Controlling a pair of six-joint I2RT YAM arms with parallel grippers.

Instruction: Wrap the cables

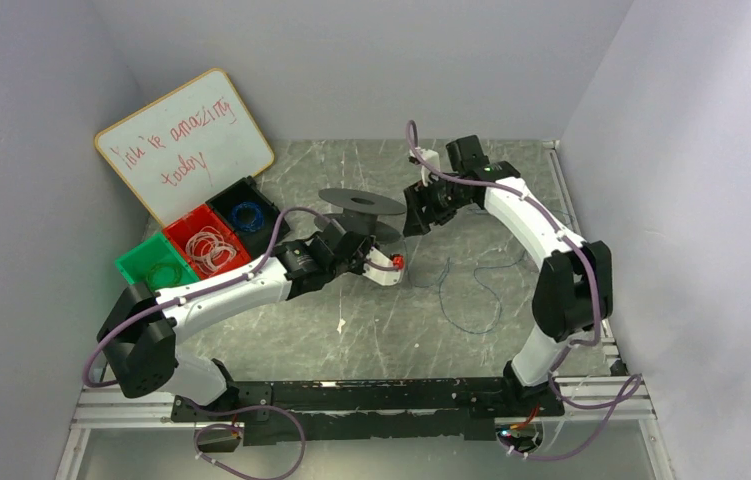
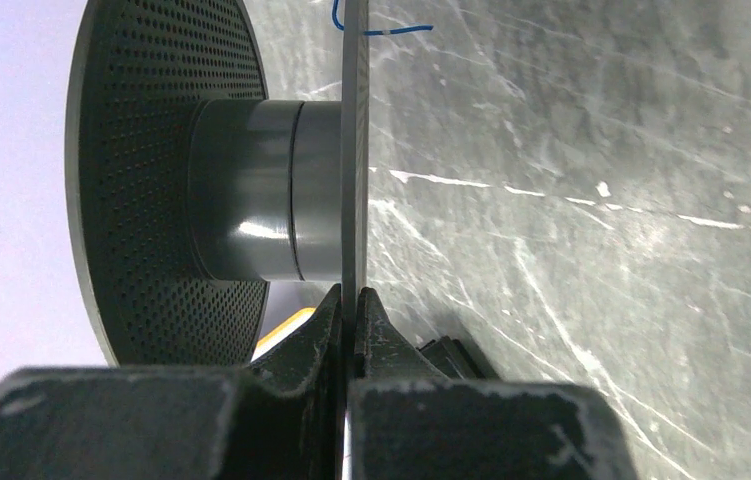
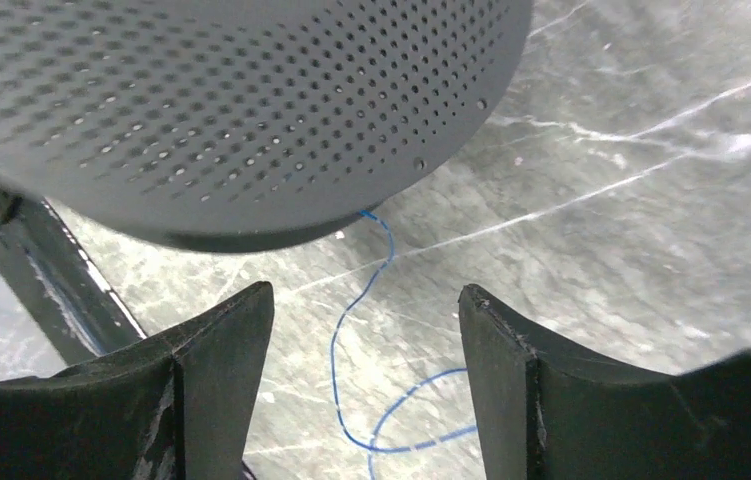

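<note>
A dark grey spool (image 1: 361,201) with two perforated flanges is held raised near the table's middle. In the left wrist view, my left gripper is shut on the edge of one flange (image 2: 355,150); the bare hub (image 2: 261,190) shows beside it. A thin blue cable (image 3: 334,350) comes out from under the spool and curves down. More of that cable (image 1: 471,330) lies in a loose loop on the table to the right. My right gripper stands open beside the spool, fingers wide apart; the cable passes across the gap between them, not gripped.
At the left stand a green bin (image 1: 134,265), a red bin (image 1: 184,222) and a black bin (image 1: 279,222), each with coiled cable. Behind them leans a whiteboard (image 1: 141,125). Bare table lies in front of the spool.
</note>
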